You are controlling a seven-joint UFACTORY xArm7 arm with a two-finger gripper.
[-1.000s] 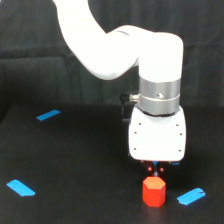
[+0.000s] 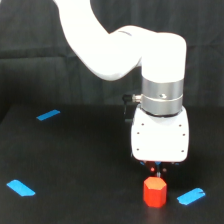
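Note:
A red hexagonal block (image 2: 155, 192) stands on the black table at the lower right. Just above and behind it is my white gripper (image 2: 159, 166), pointing down, its body hiding most of its fingers. Small dark red and blue parts show under the housing; I cannot tell whether the fingers are open or shut, or whether they touch the block.
Blue tape strips lie on the table (image 2: 80, 180): one at the back left (image 2: 48, 114), one at the front left (image 2: 21, 188), one right of the block (image 2: 192, 196). The left and middle of the table are otherwise clear. A dark curtain hangs behind.
The arm and gripper have shifted slightly toward the right. The red block looks about where it was.

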